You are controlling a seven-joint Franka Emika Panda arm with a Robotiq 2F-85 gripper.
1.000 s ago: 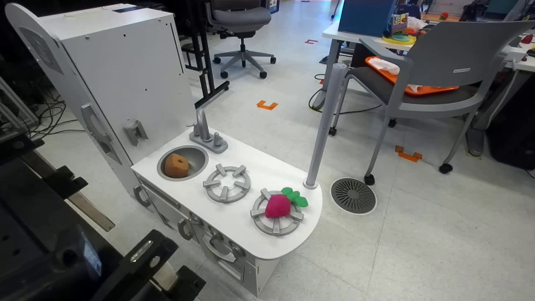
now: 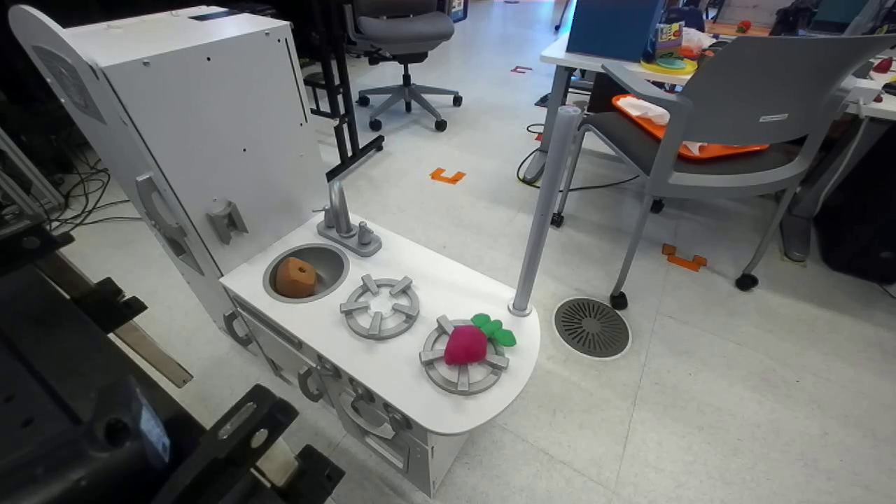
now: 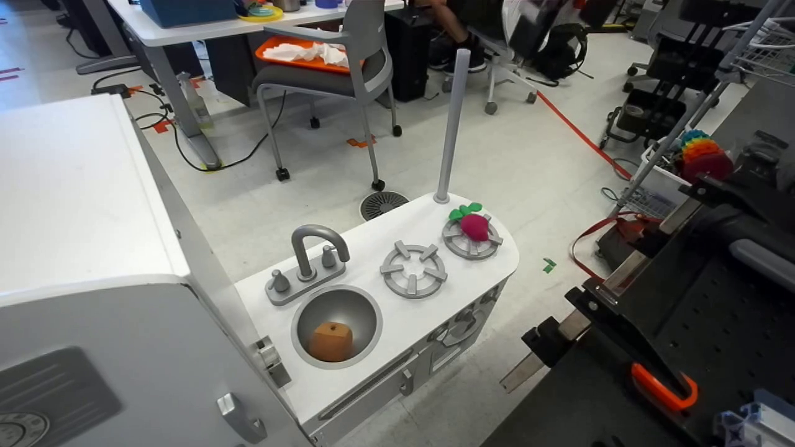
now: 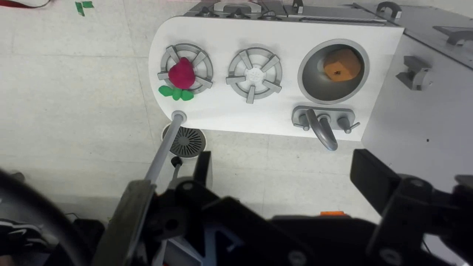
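Observation:
In the wrist view my gripper is open, its two dark fingers wide apart with only floor showing between them. The toy kitchen's white counter [image 4: 226, 111] lies beyond the fingertips. A pink beet-like toy with green leaves [image 4: 182, 74] rests on the burner at the counter's rounded end. Inside the round grey sink [image 3: 365, 313] sits a brown blocky toy [image 3: 331, 341], and exterior view 1 also shows this brown toy [image 2: 295, 277] low in the basin. The middle burner [image 2: 379, 308] is bare. Neither exterior view shows the gripper's fingers clearly.
A grey faucet [image 3: 317, 253] rises behind the sink, and a tall grey post [image 2: 546, 210] stands at the counter's back edge near the pink toy. The white toy fridge [image 2: 201, 126] walls off the sink end. Bare counter lies around the middle burner.

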